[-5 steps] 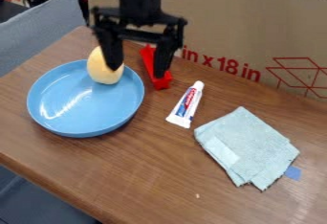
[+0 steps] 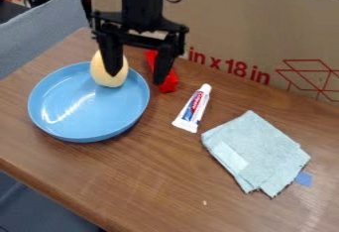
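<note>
My black gripper (image 2: 137,61) is open above the back edge of the blue plate (image 2: 86,112), its two fingers spread apart. Behind the left finger a pale yellow egg-shaped object (image 2: 101,77) rests on the plate's rear part. A red object (image 2: 169,82) sits on the wooden table just right of the plate, partly hidden by the right finger. I cannot tell whether either finger touches these objects.
A white toothpaste tube (image 2: 193,108) lies right of the plate, and a folded light-blue cloth (image 2: 256,151) lies at the right. A cardboard box (image 2: 265,38) stands along the back. The table's front (image 2: 172,196) is clear.
Compared with a second ago, my gripper has come slightly lower and is sharper in view. The objects on the table look unmoved.
</note>
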